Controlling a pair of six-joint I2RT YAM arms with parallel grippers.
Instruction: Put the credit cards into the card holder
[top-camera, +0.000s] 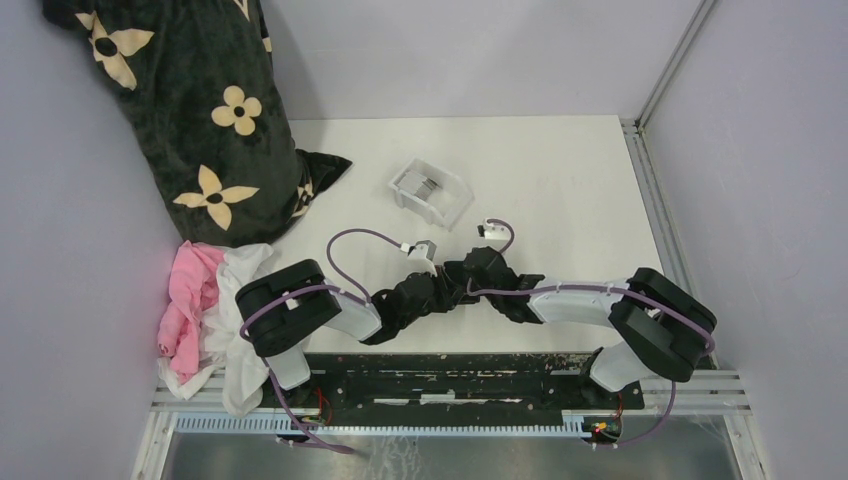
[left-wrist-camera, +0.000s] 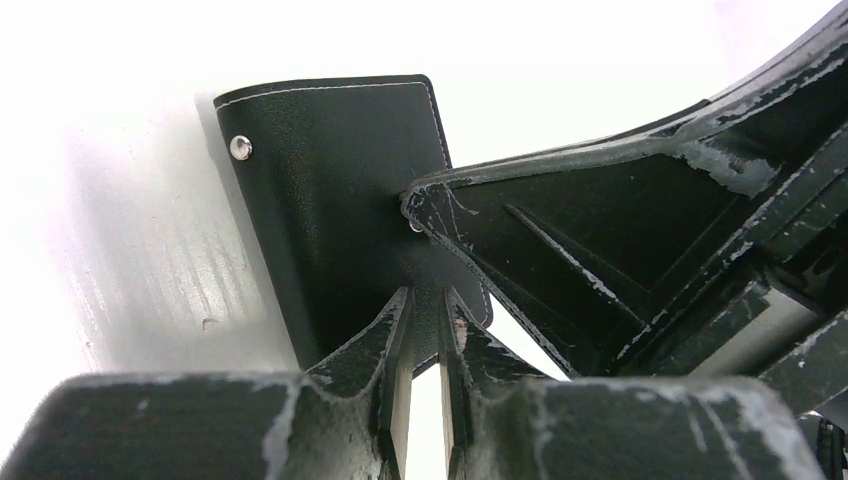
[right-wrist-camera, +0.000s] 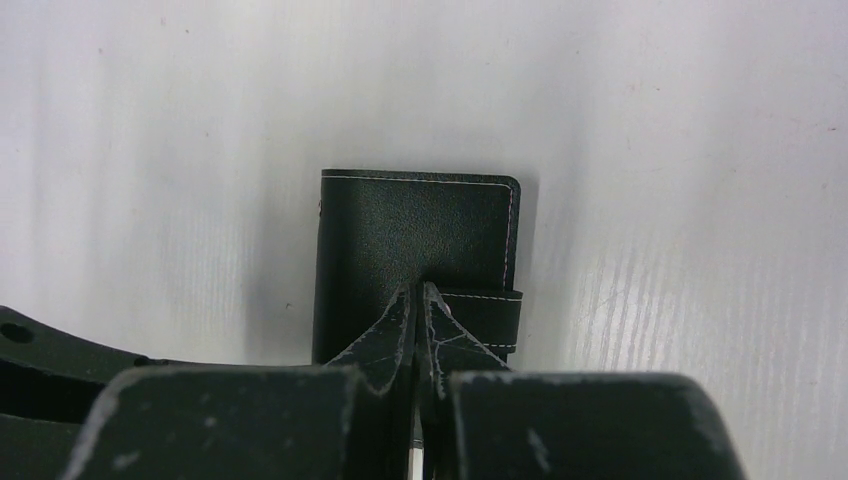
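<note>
The black card holder, folded and edged in white stitching, lies close to the table, mostly covered by the grippers in the top view. My left gripper is shut on its near edge, the fingers slightly parted with the holder between. The tip of my right gripper presses over the holder's face, beside the strap; its fingers are together with nothing visible between. A silver snap shows at the holder's far left side. No credit card can be made out clearly.
A white bin with grey flat pieces inside stands behind the grippers; whether these are cards is unclear. Pink cloth and white cloth lie at left, below a dark flowered cushion. The table's right side is free.
</note>
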